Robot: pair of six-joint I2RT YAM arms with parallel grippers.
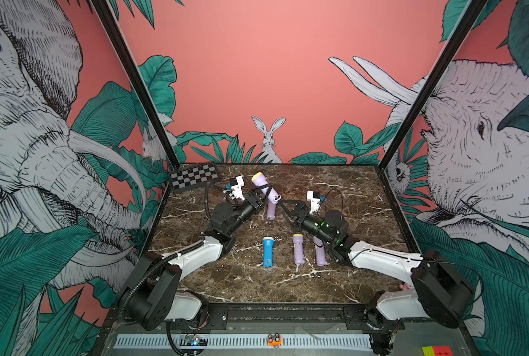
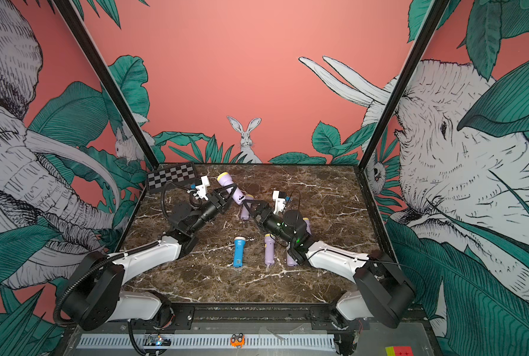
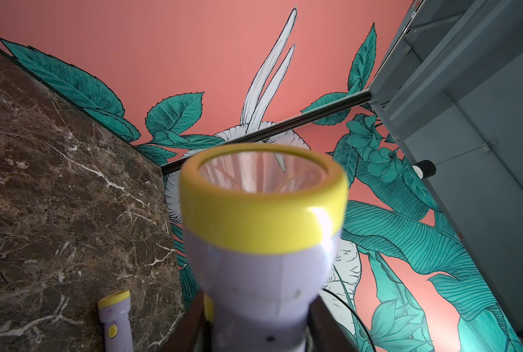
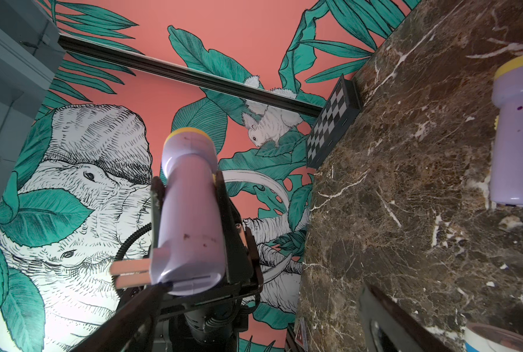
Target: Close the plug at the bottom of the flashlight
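Observation:
A lilac flashlight with a yellow head (image 1: 266, 186) is held tilted above the table, my left gripper shut around its body. In the right wrist view the same flashlight (image 4: 189, 217) has its bottom end facing the camera. Two flat copper-coloured plug prongs (image 4: 131, 268) stick out sideways from that end, to the left. My right gripper is open near this end, its blurred fingers (image 4: 384, 319) wide apart with nothing held between them. From above, its tips are close to the flashlight's bottom; contact cannot be told.
Below the held flashlight lies another lilac flashlight (image 1: 271, 211). Nearer the front are a blue flashlight (image 1: 268, 252) and two more lilac ones, one (image 1: 298, 249) beside another (image 1: 320, 252) partly under the right arm. A checkered board (image 1: 193, 177) lies at the back left.

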